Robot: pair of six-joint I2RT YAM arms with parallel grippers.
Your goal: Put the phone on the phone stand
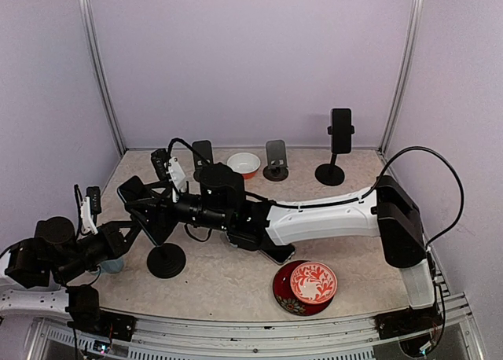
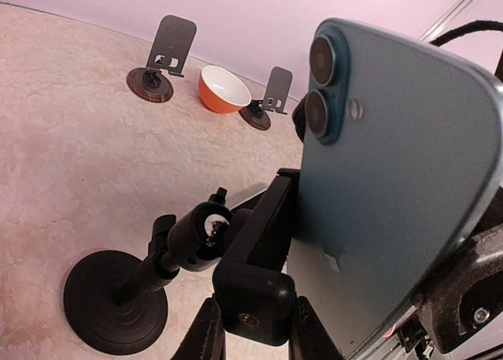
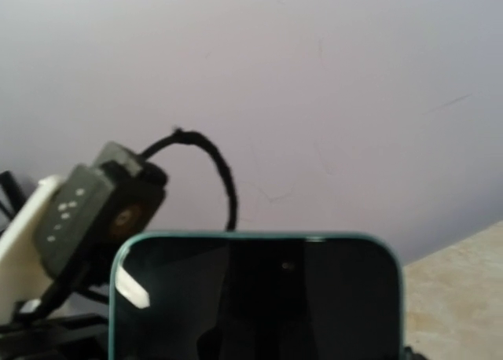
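Note:
A blue-grey phone stands tilted at a black stand with a round base (image 1: pixel 166 260) at the left front; in the right wrist view its dark screen (image 3: pixel 255 297) fills the bottom. My right gripper (image 1: pixel 153 207) is at the phone; its fingers are largely hidden. My left gripper (image 1: pixel 126 234) is low at the stand, its fingertips at the black holder (image 2: pixel 255 297) behind the phone in the left wrist view. How far either finger is open is unclear.
At the back are two small stands (image 1: pixel 276 159), a white-orange bowl (image 1: pixel 244 163) and a tall stand (image 1: pixel 341 132). Red bowls (image 1: pixel 313 282) and another phone (image 1: pixel 279 251) lie at centre right. The back right table is fairly clear.

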